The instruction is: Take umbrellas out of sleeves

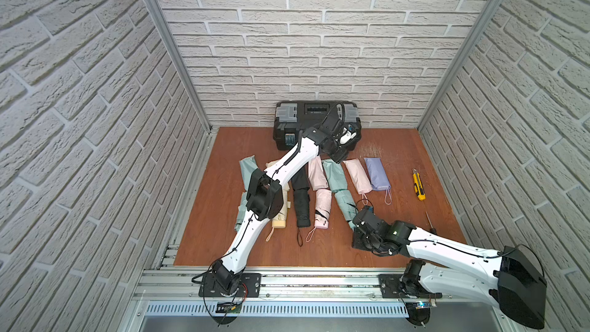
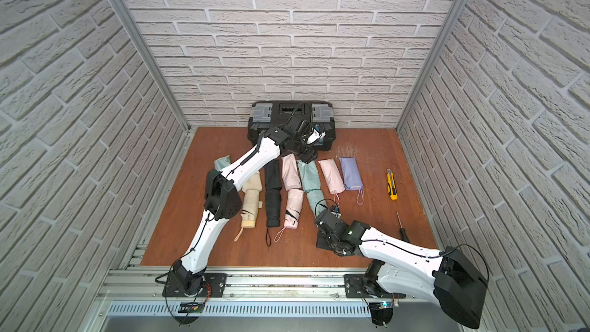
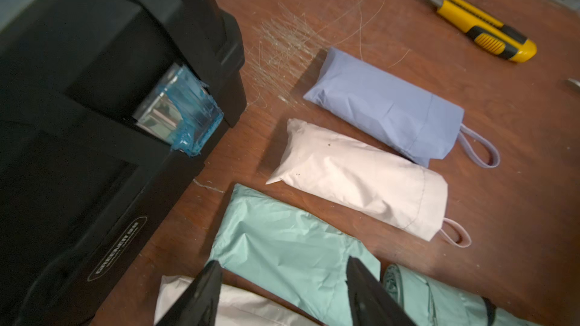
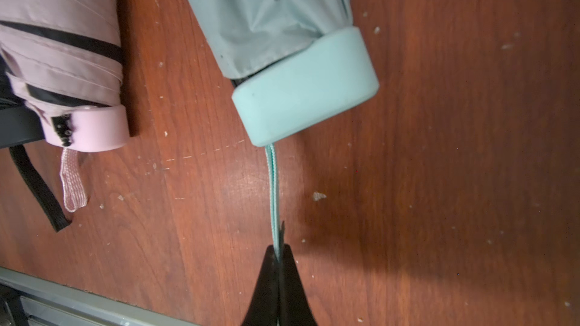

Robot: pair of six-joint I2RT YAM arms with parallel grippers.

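Observation:
My right gripper is shut on the wrist strap (image 4: pixel 272 187) of the mint umbrella (image 4: pixel 308 87), which lies on the table. The flat mint sleeve (image 3: pixel 290 244) lies just beyond that umbrella's far end, apparently off it. Above this sleeve my left gripper stands open, its fingers (image 3: pixel 196 295) wide apart with nothing held. A pale pink sleeved umbrella (image 3: pixel 362 175) and a lavender sleeved one (image 3: pixel 386 102) lie to the right, loops toward the front. Bare pink (image 1: pixel 322 209), black (image 1: pixel 301 207) and cream (image 2: pixel 249 209) umbrellas lie leftward, empty sleeves behind them.
A black toolbox (image 1: pixel 316 124) stands at the back, close to my left gripper. At right lie a yellow cutter (image 1: pixel 418 184) and a screwdriver (image 2: pixel 402 228). My left arm (image 1: pixel 264 196) crosses over the left umbrellas. The table's front middle is clear.

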